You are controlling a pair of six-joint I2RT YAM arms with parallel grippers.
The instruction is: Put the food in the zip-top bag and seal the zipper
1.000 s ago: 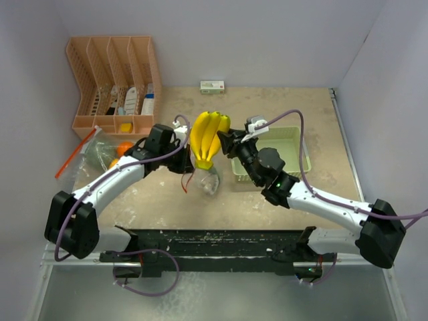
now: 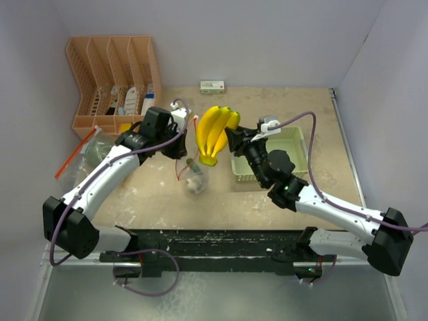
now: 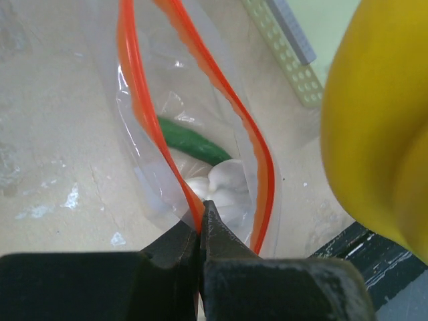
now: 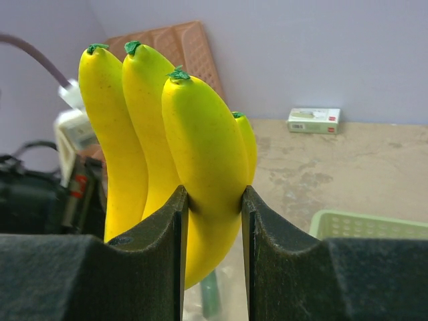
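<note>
A clear zip bag [image 2: 194, 180] with an orange-red rim hangs below my left gripper [image 2: 179, 154]. In the left wrist view the gripper is shut on the bag's rim [image 3: 264, 159], and the mouth gapes beyond the fingertips. Inside the bag lie a green cucumber-like piece [image 3: 192, 142] and a whitish piece [image 3: 229, 179]. My right gripper is closed around one banana of a yellow bunch [image 4: 200, 137]. The bunch [image 2: 215, 134] is held upright in the air, green tips up, to the right of the bag and outside it.
A pale green basket [image 2: 289, 147] stands right, behind the right gripper. At the back left is an orange-tan slotted rack [image 2: 112, 53]; another clear bag with an orange zipper [image 2: 93, 157] lies at far left. A small box [image 2: 212, 87] sits by the back wall.
My left gripper has gone left and back with the bag. The bananas have shifted slightly right, still in my right gripper.
</note>
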